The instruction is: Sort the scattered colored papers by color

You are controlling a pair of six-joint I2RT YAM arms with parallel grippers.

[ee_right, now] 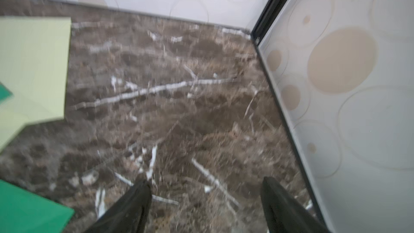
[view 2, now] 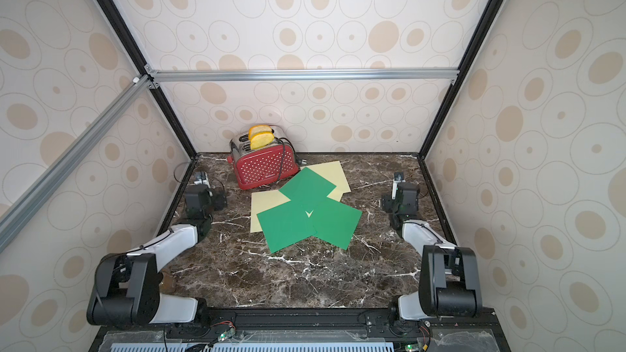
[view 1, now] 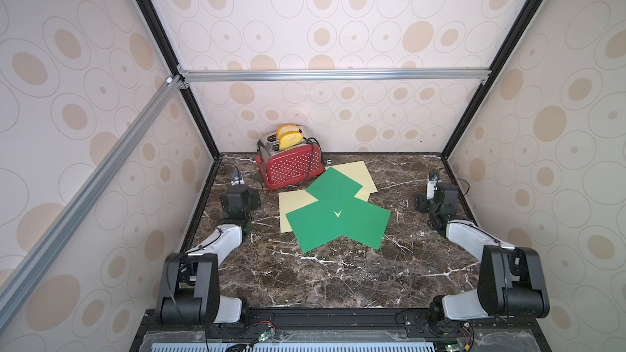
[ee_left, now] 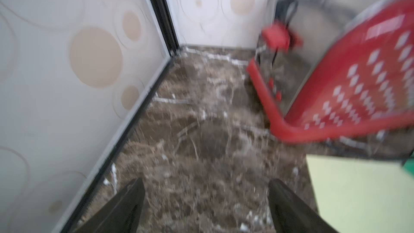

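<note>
Three green papers lie overlapping mid-table: one at the back (view 1: 334,183), one at the front left (view 1: 313,227), one at the front right (view 1: 366,223). Partly under them are pale yellow papers, with a left piece (view 1: 291,207) and a back right piece (view 1: 355,174) showing; their full number is hidden. My left gripper is left of the papers, its fingers apart and nothing between them. On the right side, clear of the papers, my right gripper also has its fingers spread over bare table.
A red dotted toaster (view 1: 293,166) with yellow slices (view 1: 289,138) stands behind the papers, close to the left yellow one. Its dark cord hangs at its right. Bare marble table (view 1: 365,280) lies in front and on both sides. Walls bound the sides and back.
</note>
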